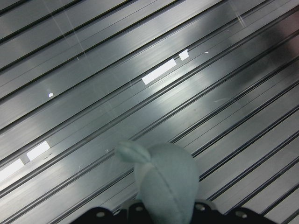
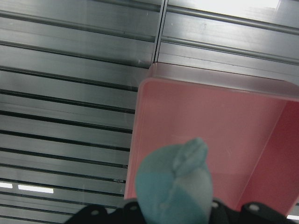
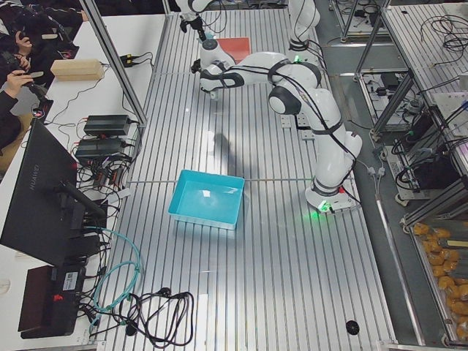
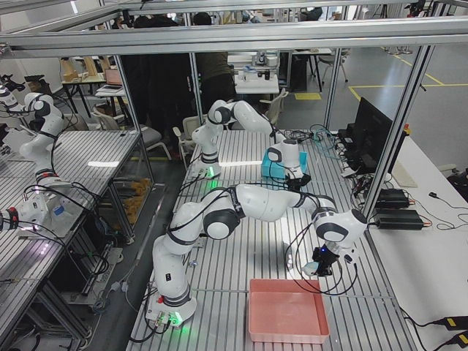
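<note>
A teal and grey cloth toy (image 2: 173, 182) is held in my right gripper, shut on it above the pink bin (image 2: 205, 121) in the right wrist view. A second pale teal cloth toy (image 1: 163, 182) is held in my left gripper, shut on it over bare slatted table in the left wrist view. In the camera left view the blue bin (image 3: 205, 199) stands empty on the near half of the table; the pink bin is partly hidden behind the arm at the far end.
A monitor (image 3: 40, 190), power boxes and coiled cables line the left side. Aluminium frame posts rise beside the table. The table middle between the two bins is clear.
</note>
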